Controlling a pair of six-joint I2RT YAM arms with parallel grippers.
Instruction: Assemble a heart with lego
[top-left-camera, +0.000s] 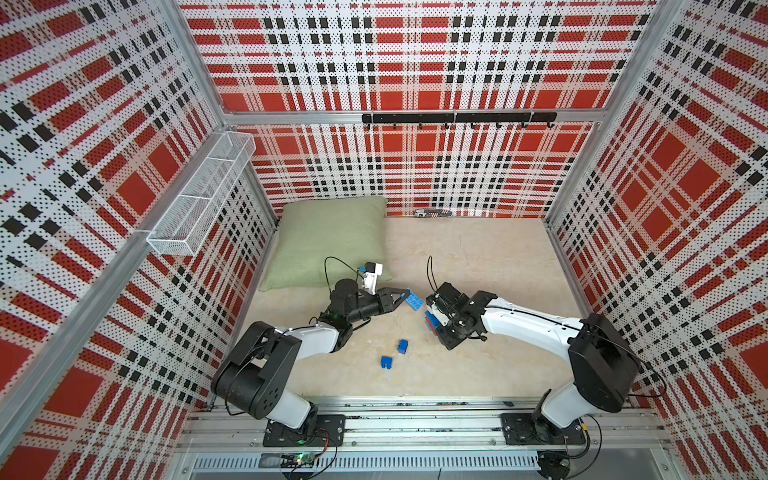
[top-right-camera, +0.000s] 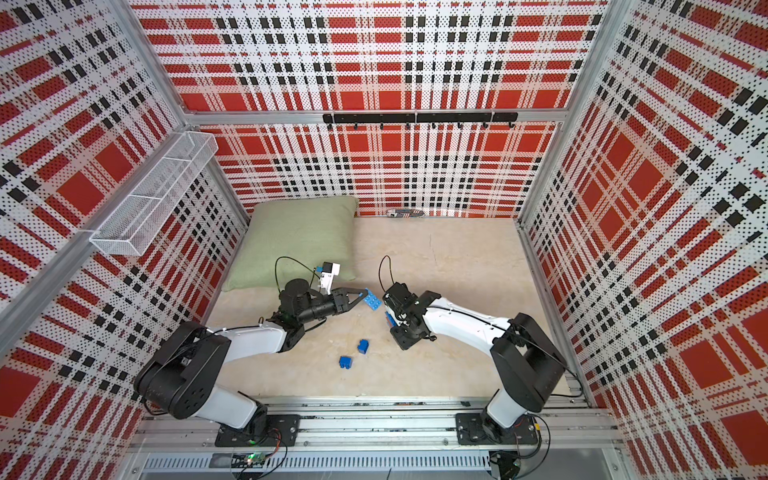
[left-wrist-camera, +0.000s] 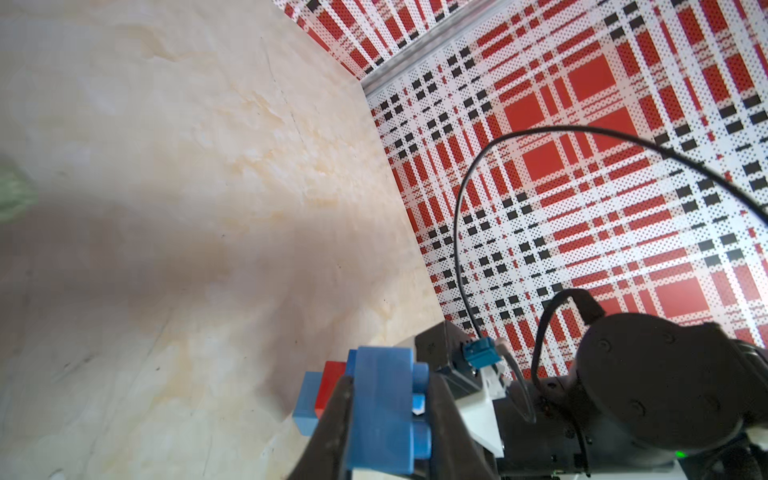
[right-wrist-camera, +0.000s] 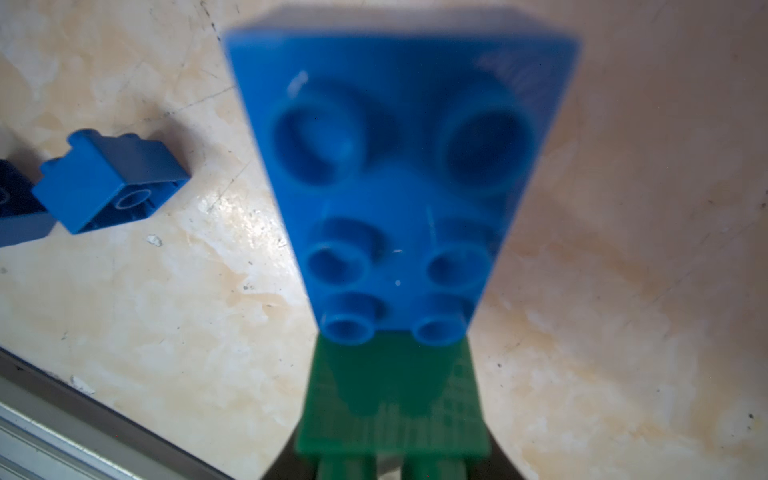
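Observation:
Raised over the middle of the table, my left gripper (top-left-camera: 407, 295) is shut on a light blue brick (top-left-camera: 413, 302). In the left wrist view this brick (left-wrist-camera: 382, 408) fills the space between the blurred fingers, its studs facing right. My right gripper is shut on a green brick (right-wrist-camera: 392, 392), joined to a long blue studded brick (right-wrist-camera: 400, 200). A red brick (left-wrist-camera: 330, 384) and more blue show behind the left brick in the left wrist view. The two held pieces appear close but apart in the top views.
Two loose blue bricks, one nearer the front (top-left-camera: 386, 362) and one just behind it (top-left-camera: 402, 346), lie on the table. A green cushion (top-left-camera: 328, 240) occupies the back left. The back right of the table is clear. A metal rail (top-left-camera: 440, 404) runs along the front edge.

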